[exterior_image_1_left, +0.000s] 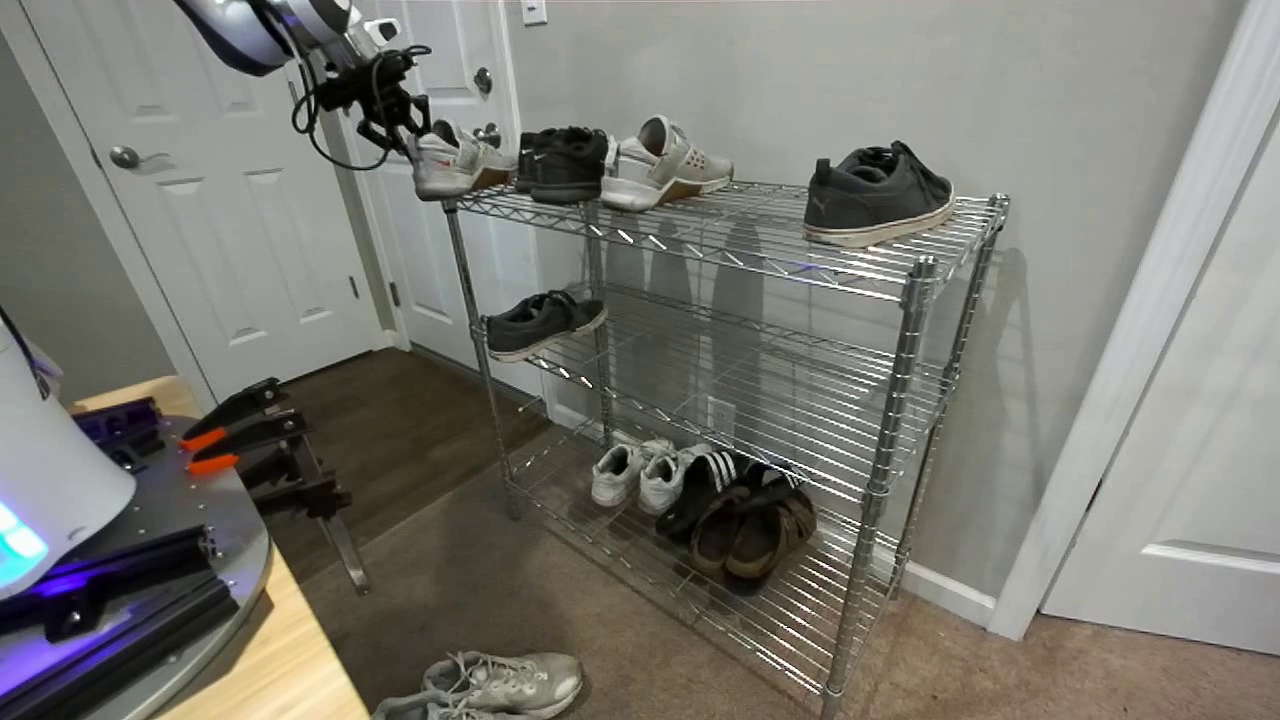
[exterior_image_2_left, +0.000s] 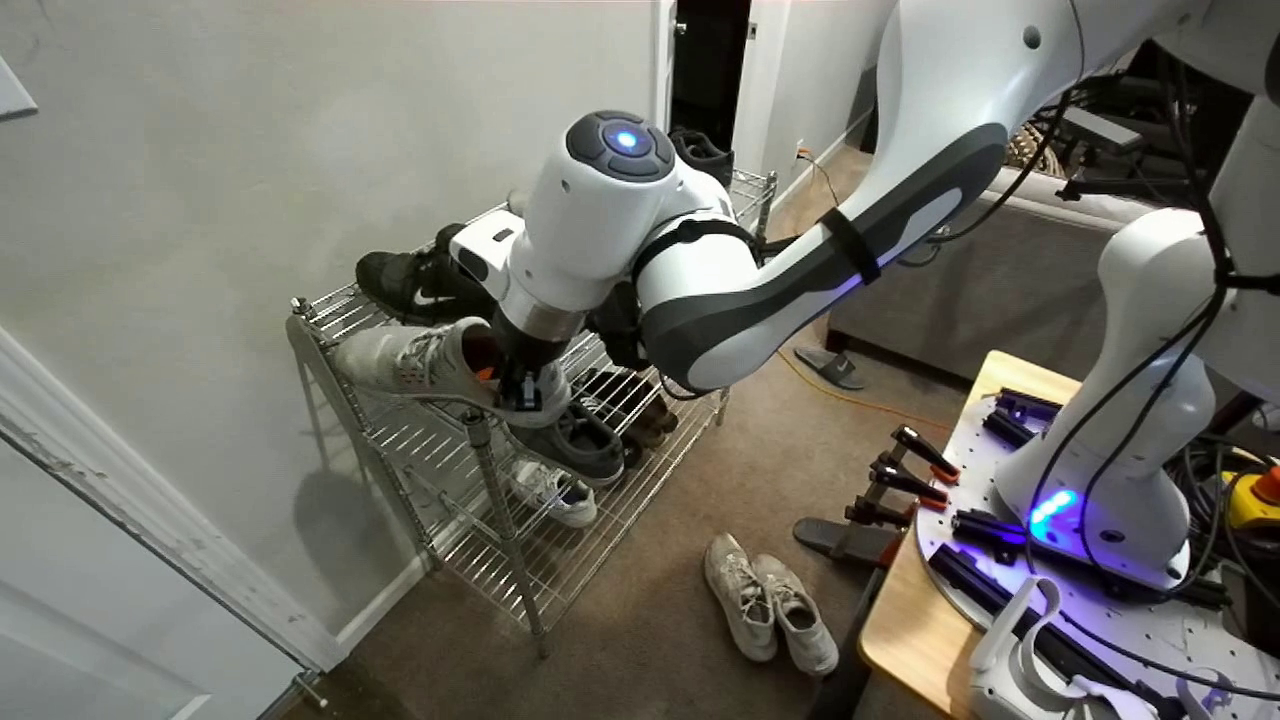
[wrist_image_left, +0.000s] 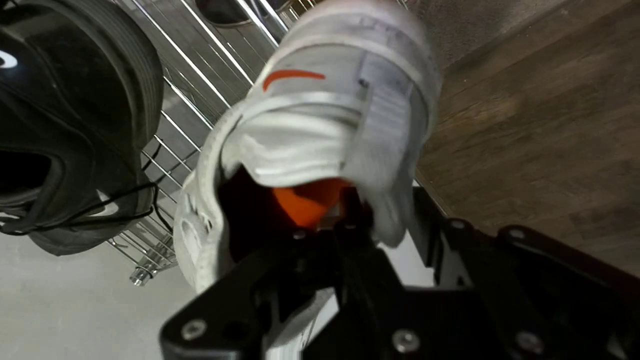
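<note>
A white-grey shoe with an orange lining (wrist_image_left: 318, 132) rests at the left end of the rack's top shelf in exterior view 1, its heel end out past the shelf edge. At that end is my gripper. One finger (wrist_image_left: 354, 210) reaches into the shoe's opening and the other finger (wrist_image_left: 424, 225) stands outside, with the heel collar between them. A gap shows between the fingers, so the gripper is open around the collar. In exterior view 2 the same shoe (exterior_image_2_left: 408, 360) is partly covered by my arm.
Black shoes (exterior_image_1_left: 564, 162) stand close beside the white shoe on the wire rack (exterior_image_1_left: 768, 258). Another white shoe (exterior_image_1_left: 660, 168) and a dark shoe (exterior_image_1_left: 876, 198) are farther right. A dark shoe (exterior_image_1_left: 542, 324) sits on the middle shelf. Most of that shelf is clear.
</note>
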